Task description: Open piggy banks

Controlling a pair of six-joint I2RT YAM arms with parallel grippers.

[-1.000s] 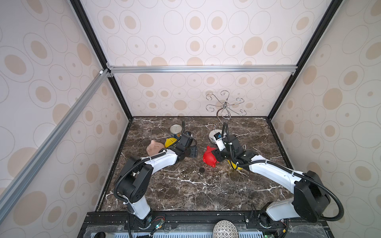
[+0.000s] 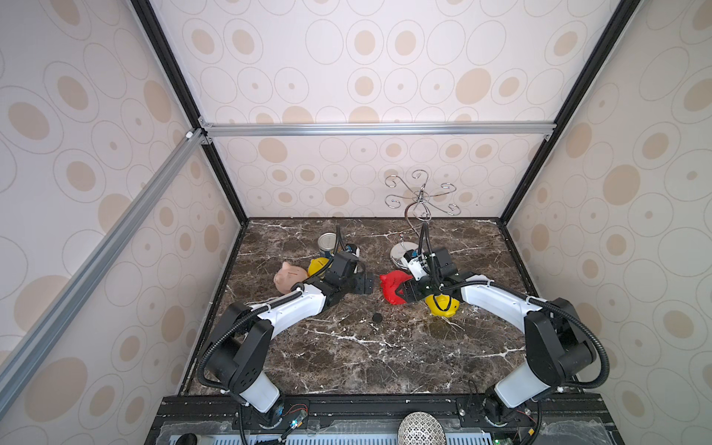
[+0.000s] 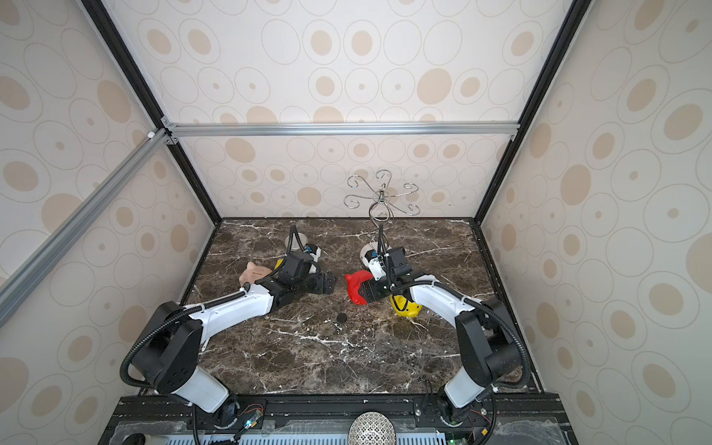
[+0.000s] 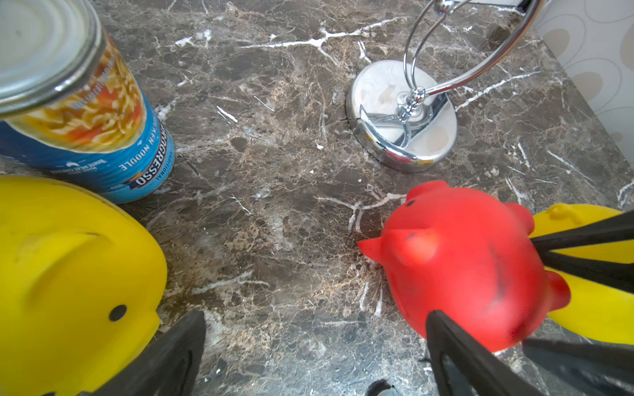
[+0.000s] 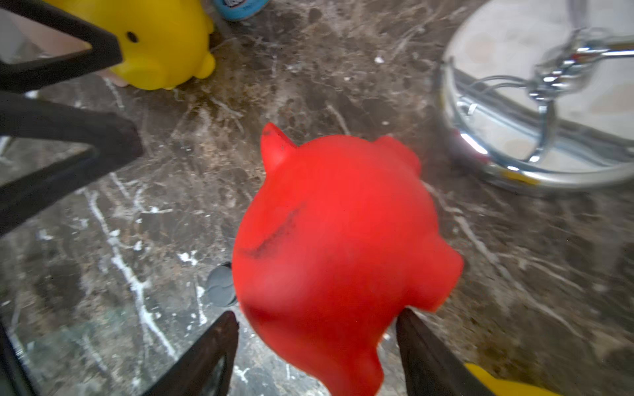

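A red piggy bank (image 5: 343, 244) sits mid-table. My right gripper hovers at it, part open, fingertips at its lower sides; whether they touch is unclear. A small black round plug (image 5: 220, 283) lies on the table beside it. My left gripper stands open, empty, between the red bank and a yellow piggy bank (image 4: 79, 277). A second yellow bank (image 2: 445, 304) is partly hidden under the right arm, and a pink piggy bank (image 2: 289, 277) sits at the left.
A soup can (image 4: 86, 151) stands behind the left yellow bank. A chrome stand (image 4: 373, 138) with curled hooks rises behind the red bank. The front half of the table (image 2: 348, 356) is mostly clear.
My right arm has moved back and left over the red bank, uncovering more of the right yellow bank. The left arm has shifted slightly.
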